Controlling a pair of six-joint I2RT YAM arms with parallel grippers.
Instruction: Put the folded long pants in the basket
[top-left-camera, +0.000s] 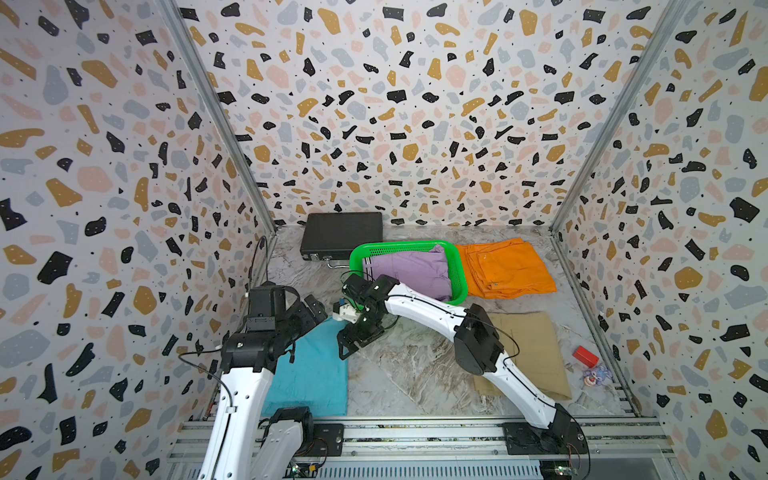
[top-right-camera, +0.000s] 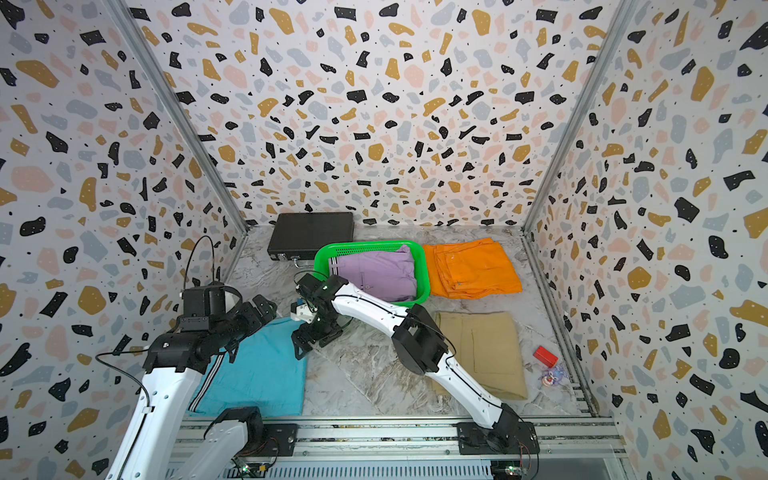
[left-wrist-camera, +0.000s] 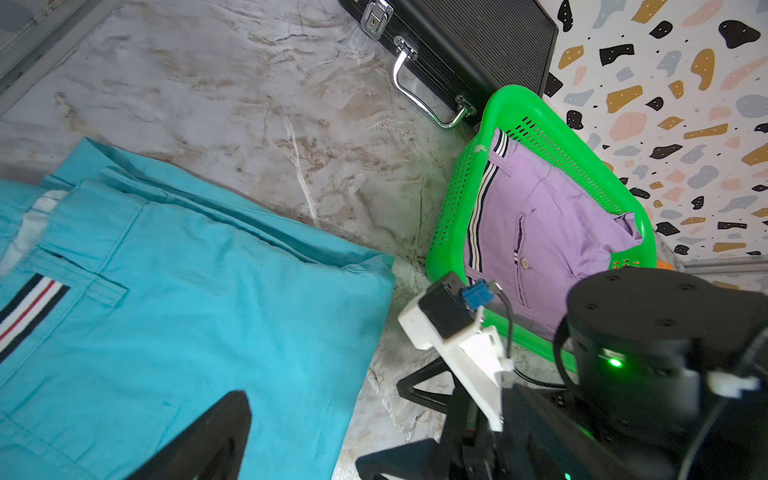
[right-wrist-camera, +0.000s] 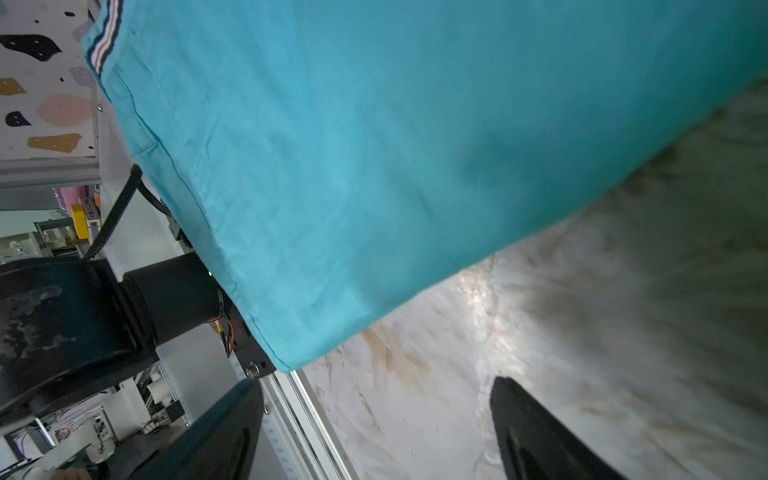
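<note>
Folded turquoise pants (left-wrist-camera: 200, 320) lie flat at the left of the table, their striped side outermost. In the green basket (top-left-camera: 460, 272), at the back middle, rests a folded purple garment (top-left-camera: 416, 270). My left gripper (top-left-camera: 320, 313) hangs over the turquoise pants, its fingers apart and empty. By the pants' right edge hovers my right gripper (top-left-camera: 364, 340), also spread, with nothing between its fingers. Its wrist view shows the turquoise edge and bare marble. Folded orange pants (top-left-camera: 512, 268) are right of the basket, and tan folded pants (top-left-camera: 532, 352) sit at the front right, partly behind the right arm.
A black briefcase (top-left-camera: 342, 233) stands at the back left, close to the basket. Near the right edge lie a red box (top-left-camera: 585, 356) and a small purple toy (top-left-camera: 596, 376). Marble is bare between the turquoise and tan pants. My right arm crosses before the basket.
</note>
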